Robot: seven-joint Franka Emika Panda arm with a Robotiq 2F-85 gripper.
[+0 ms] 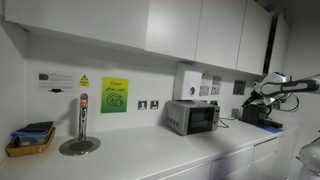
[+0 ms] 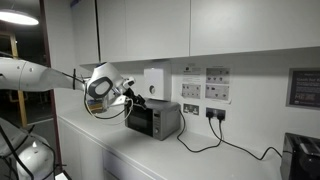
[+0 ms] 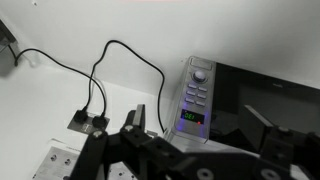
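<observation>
A silver microwave point(image 2: 153, 119) with a dark door stands shut on the white counter against the wall. My gripper is open, and nothing shows between its fingers. Beyond it in the wrist view is the microwave's control panel point(image 3: 194, 100), with a lit display, a round knob and rows of buttons. The dark door lies to the right of that panel. In exterior view 2 the gripper point(image 2: 134, 98) overlaps the microwave's left part; the gap between them cannot be judged. From exterior view 1, the gripper point(image 1: 251, 99) is at the far right, beside a black appliance.
Black cables run from the plugs point(image 3: 88, 121) at the wall sockets. A black toaster point(image 2: 301, 156) sits at the right in exterior view 2. Cabinets point(image 2: 235, 28) hang above. Clear counter point(image 1: 130, 150) stretches between the tap point(image 1: 82, 117) and microwave.
</observation>
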